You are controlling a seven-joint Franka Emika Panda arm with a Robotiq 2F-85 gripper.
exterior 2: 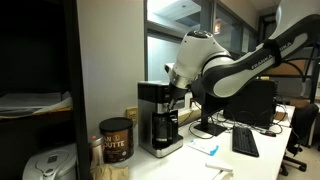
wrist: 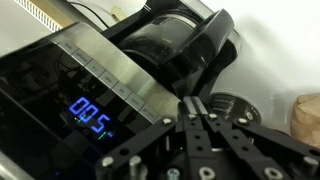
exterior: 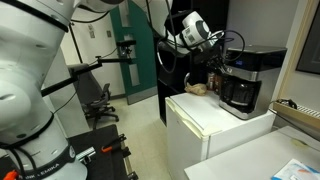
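The black and silver coffee maker (exterior: 258, 62) stands on the white counter, its glass carafe (exterior: 238, 92) seated in the base. My gripper (exterior: 217, 62) hangs at the front of the machine, near its upper part. The wrist view shows the lit blue digits on its control panel (wrist: 90, 116) to the left. The fingertips (wrist: 190, 104) are close together beside the panel's edge, nothing visible between them. Past them is the carafe's black handle (wrist: 200, 55). Whether the fingers touch the panel cannot be told.
A dark coffee can (exterior 2: 116, 140) stands beside the machine. A round glass-like container (wrist: 235, 106) and a brown paper item (wrist: 306, 120) lie near the gripper. Beyond the machine sit a monitor and a keyboard (exterior 2: 244, 140). The white counter (exterior: 215, 115) in front is mostly clear.
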